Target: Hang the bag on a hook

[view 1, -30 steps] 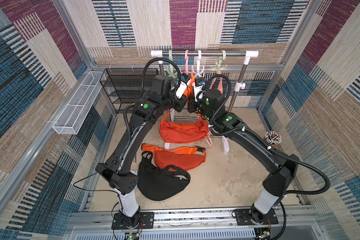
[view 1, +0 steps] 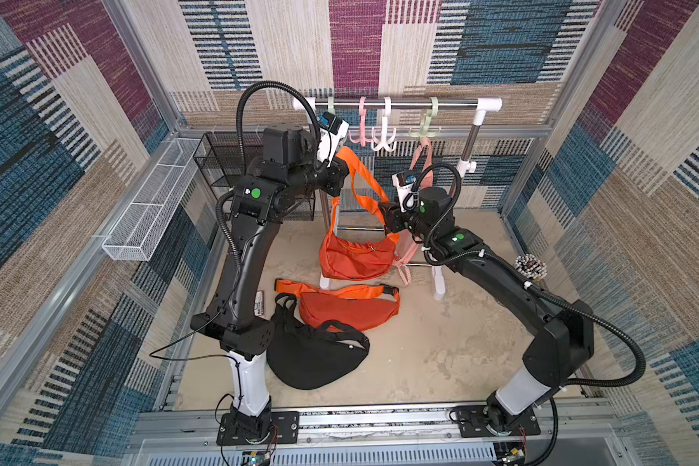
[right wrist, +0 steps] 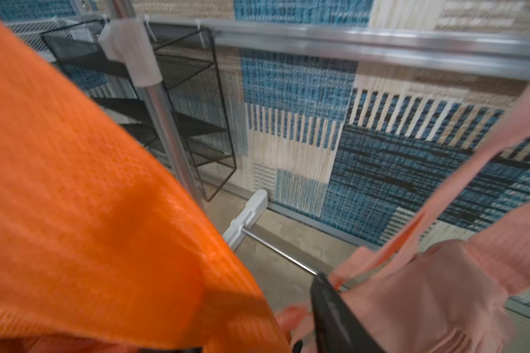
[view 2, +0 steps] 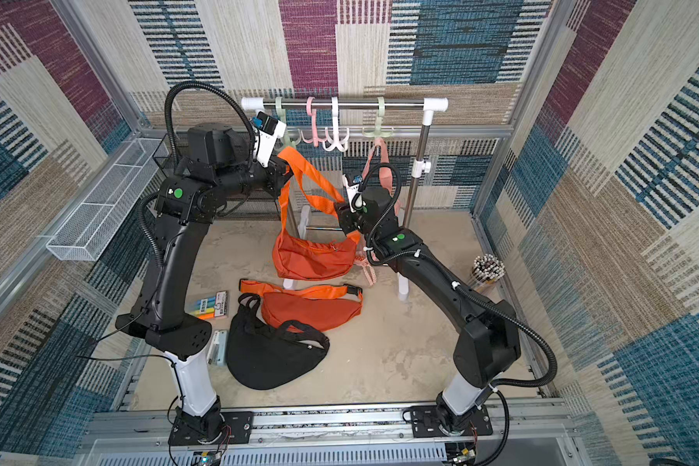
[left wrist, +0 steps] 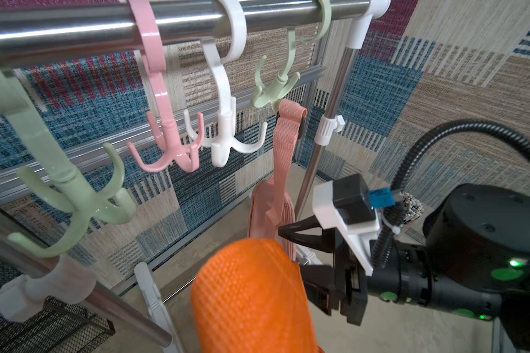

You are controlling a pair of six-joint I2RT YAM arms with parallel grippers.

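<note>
An orange bag (view 1: 357,256) hangs in the air before the rack, its strap (view 1: 362,177) rising to my left gripper (view 1: 336,178), which is shut on it. In the left wrist view the strap (left wrist: 247,294) covers the near foreground and hides the left fingers. My right gripper is open, its fingers (left wrist: 306,233) apart beside the strap; whether they touch it cannot be told. Empty hooks on the rail are green (left wrist: 82,197), pink (left wrist: 173,150) and white (left wrist: 223,138). The right green hook (left wrist: 276,88) carries a pink bag (left wrist: 271,206).
A second orange bag (view 1: 349,306) and a black bag (view 1: 314,349) lie on the floor below. The rack's right post (view 1: 466,151) stands near the right arm. A black mesh shelf (right wrist: 188,106) is at back left. Floor at the front right is clear.
My left gripper has moved left and slightly up, stretching the strap away from the right gripper. The two grippers were close together; the right one is now lower, with its fingers apart.
</note>
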